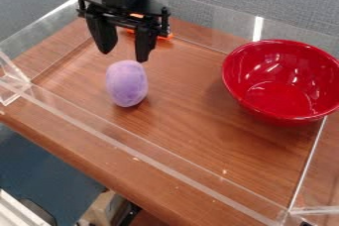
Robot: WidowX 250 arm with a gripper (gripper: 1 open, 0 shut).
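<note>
My black gripper [123,44] hangs open over the upper left of the wooden surface, its two fingers apart with nothing seen between them. Just below it a light purple egg-shaped object [126,83] rests on the wood. At the right stands a large, empty red bowl [281,81]. A small orange object [165,32] lies behind the gripper, partly hidden by it.
Clear low walls [219,24] edge the wooden table [185,151]. The middle and front of the surface are free. A grey wall is behind, and the floor shows at the lower left.
</note>
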